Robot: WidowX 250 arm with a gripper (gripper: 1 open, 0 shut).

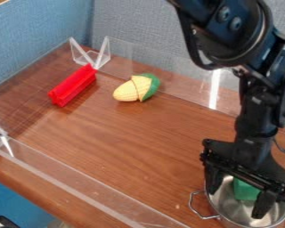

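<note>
My black gripper (pixel 240 183) is at the lower right, its fingers open and reaching down inside a metal pot (pixel 231 215) with a wire handle. A green object (pixel 245 190) sits in the pot between and behind the fingers, partly hidden by them.
A red block (pixel 72 85) lies at the back left and a toy corn cob (pixel 138 87) at the back middle. The centre of the wooden table (pixel 115 142) is clear. Clear low walls edge the table.
</note>
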